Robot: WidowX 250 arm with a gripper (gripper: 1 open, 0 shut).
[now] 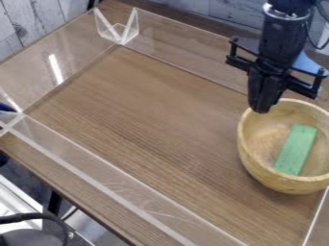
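Observation:
My black gripper [261, 102] hangs at the upper right, shut, with nothing seen between its fingers. It is just above the upper left rim of a round wooden bowl [257, 163]. A green oblong block [295, 150] lies inside the bowl on its right side.
The wooden tabletop [129, 115] is mostly clear to the left of the bowl. Clear plastic corner pieces [117, 27] stand along its edges. A black cable [33, 219] lies at the lower left edge.

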